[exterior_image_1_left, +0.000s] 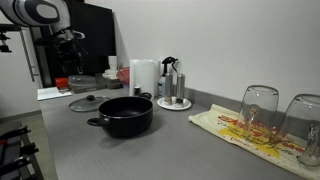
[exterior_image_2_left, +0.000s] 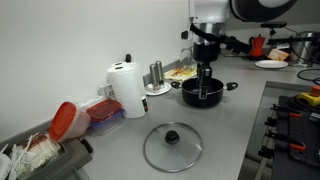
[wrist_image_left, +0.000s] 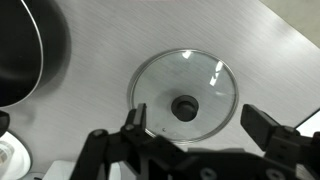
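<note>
A clear glass lid (wrist_image_left: 182, 95) with a black knob (wrist_image_left: 185, 108) lies flat on the grey table; in the wrist view it sits between and beyond my fingers. My gripper is open above it, with nothing held. From the second exterior view, the lid (exterior_image_2_left: 172, 148) rests at the near side while the gripper (exterior_image_2_left: 203, 97) hangs higher up, apart from it. The black pot (exterior_image_1_left: 126, 117) stands uncovered on the table in the first exterior view, and the lid (exterior_image_1_left: 88, 104) lies behind it to the left.
A white paper towel roll (exterior_image_2_left: 125, 90), a plate with shakers (exterior_image_1_left: 174, 103) and plastic containers (exterior_image_2_left: 103, 112) line the back. Two upside-down glass jars (exterior_image_1_left: 259, 108) stand on a yellow-white cloth (exterior_image_1_left: 225, 124). The table's front centre is bare.
</note>
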